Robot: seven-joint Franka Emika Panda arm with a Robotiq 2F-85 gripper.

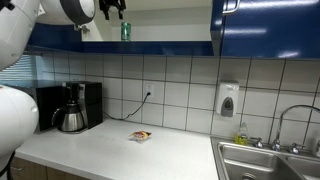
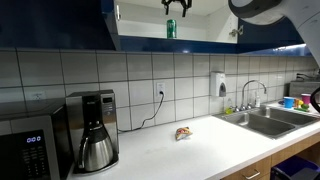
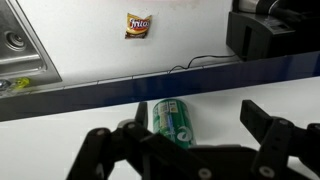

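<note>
A green can (image 1: 126, 32) stands upright on the shelf of the open upper cabinet; the same can (image 2: 171, 29) shows in the second exterior view. From the wrist camera the green can (image 3: 172, 124) is seen from above, lying between the spread fingers but nearer the left one. My gripper is open and holds nothing. In the first exterior view the gripper (image 1: 114, 10) is high by the cabinet, above and left of the can. A small orange chip bag (image 1: 140, 135) lies on the white counter below.
The blue shelf edge (image 1: 160, 48) runs below the can, and a blue cabinet door (image 1: 262, 30) stands on the right. A coffee maker (image 2: 95, 130) with a steel carafe occupies the counter's left end. The sink (image 1: 250, 162) is at right; mid-counter is mostly clear.
</note>
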